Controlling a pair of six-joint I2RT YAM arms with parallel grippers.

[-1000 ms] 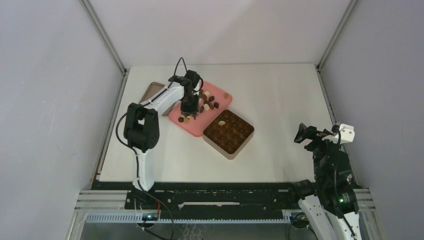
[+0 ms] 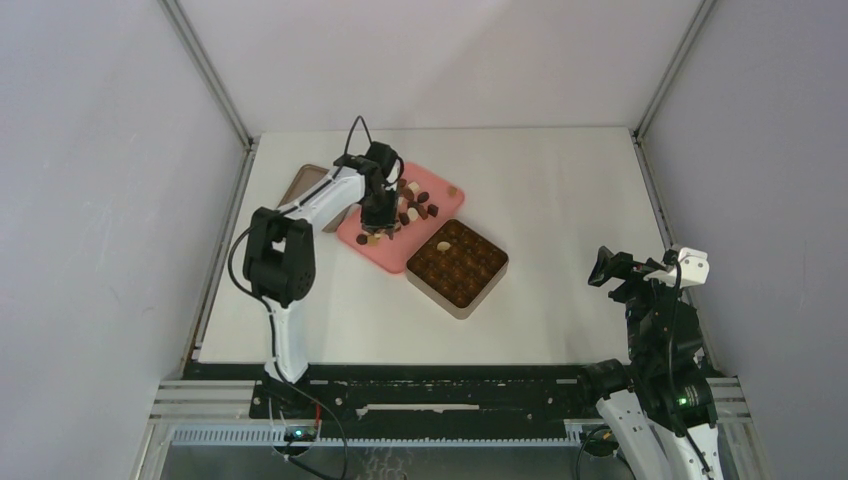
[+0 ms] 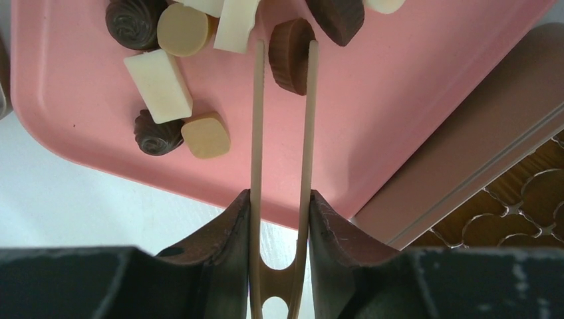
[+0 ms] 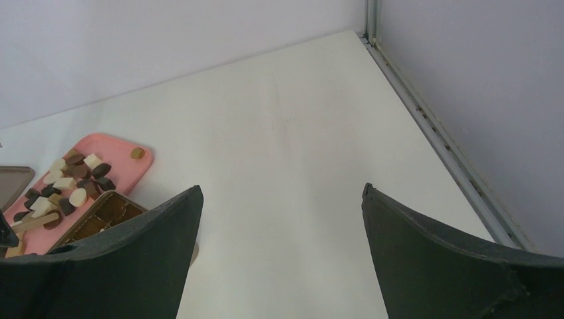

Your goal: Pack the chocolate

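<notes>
In the left wrist view my left gripper is shut on beige tweezers point(image 3: 257, 153), whose two tips stand apart. Between those tips shows a brown ridged chocolate point(image 3: 284, 56) on the pink tray point(image 3: 372, 106); the right tip overlaps it, and I cannot tell whether it is pinched. Around it lie a white block chocolate point(image 3: 158, 85), a tan one point(image 3: 206, 136) and several others. The box point(image 2: 432, 291) with a brown divided insert stands at the tray's right; one pale chocolate point(image 2: 443, 246) sits in it. My right gripper is open and empty, away at the right.
A brownish tray or lid point(image 2: 306, 180) lies partly under my left arm, left of the pink tray. The right half of the white table point(image 2: 560, 220) is clear. Walls rise at the back and both sides.
Over the last second my left arm has shifted slightly left above the pink tray. The right arm, trays and box have stayed in place.
</notes>
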